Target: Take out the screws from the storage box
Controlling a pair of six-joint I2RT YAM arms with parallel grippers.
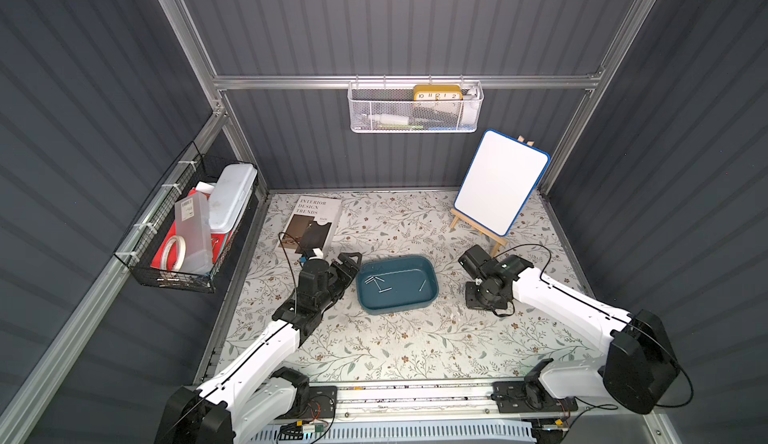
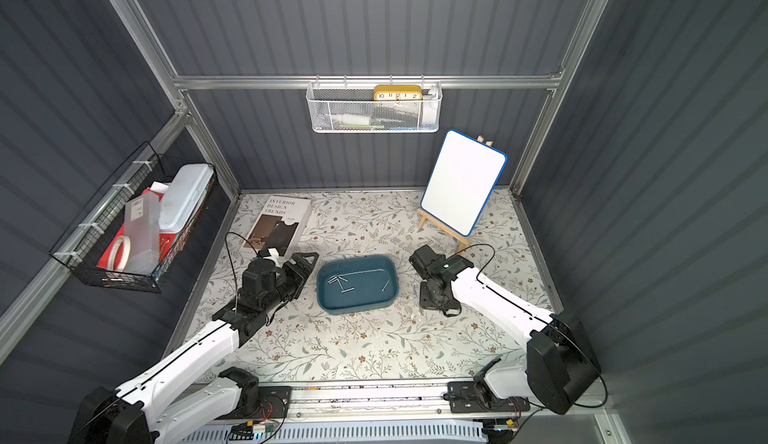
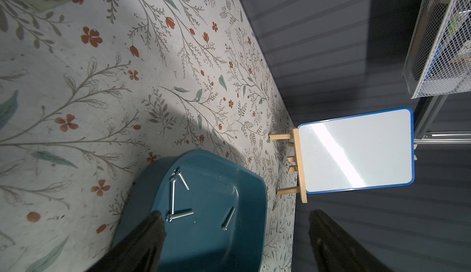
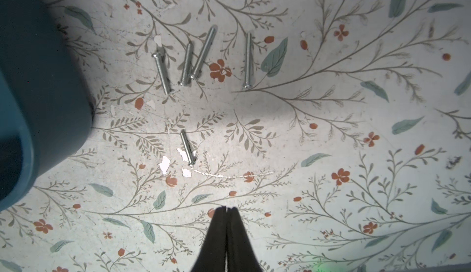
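A teal storage box (image 1: 397,284) sits mid-table, with several screws (image 3: 172,193) lying inside. My left gripper hangs at the box's left, open, nothing between its fingers. My right gripper is over the table just right of the box, its fingertips close together in the right wrist view; no screw shows held. Several loose screws (image 4: 187,63) lie on the table beside the box in that view.
A whiteboard on an easel (image 1: 501,181) stands at the back right, a magazine (image 1: 310,221) lies at the back left. A black wire basket (image 1: 184,280) hangs on the left wall. The table's front is clear.
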